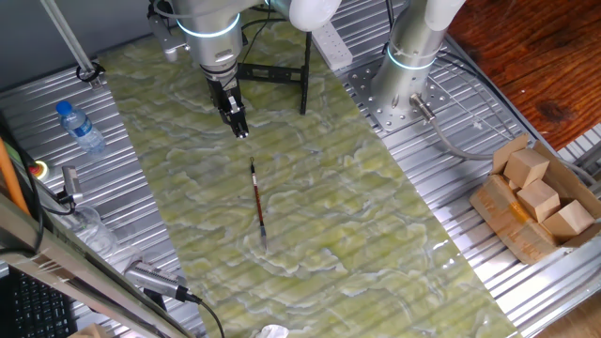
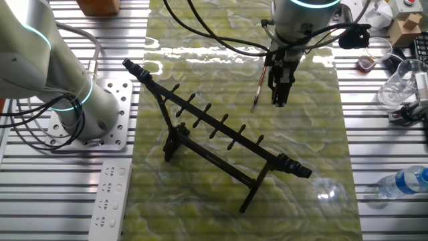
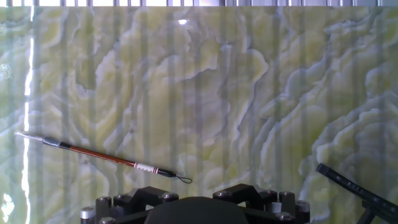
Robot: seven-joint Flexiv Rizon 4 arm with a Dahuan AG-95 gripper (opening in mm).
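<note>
A thin brush (image 1: 257, 202) lies on the green marbled sheet, its brown handle carrying a white label and a small cord loop at one end. In the wrist view the brush (image 3: 102, 154) slants across the lower left, pale bristles to the left and loop towards the middle. My gripper (image 1: 241, 132) hangs above the sheet, apart from the brush and just beyond its loop end. Nothing shows between the fingers, but how far they stand apart is unclear. A black rack (image 2: 214, 127) with a row of pegs stands on the sheet near the gripper.
The base of my own arm (image 1: 408, 61) stands right of the sheet. An open cardboard box (image 1: 507, 221) holds several wooden blocks. A water bottle (image 1: 81, 127) is at the left, and a power strip (image 2: 110, 201) lies beside the sheet. Much of the sheet around the brush is bare.
</note>
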